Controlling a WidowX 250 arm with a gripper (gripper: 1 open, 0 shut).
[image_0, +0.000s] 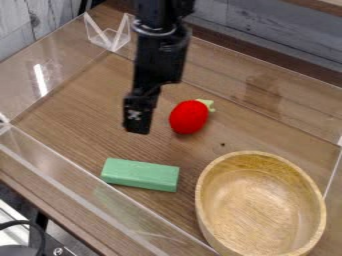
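My black gripper hangs open over the wooden table, left of a red round object with a small pale yellow-green tip behind it. A green rectangular block lies at the front, below the gripper. A round tan bowl stands at the front right, its inside empty.
The wooden table has free room on the left and at the back right. A white wire-like object stands at the back left. A clear edge runs along the front left, with dark cable beyond it.
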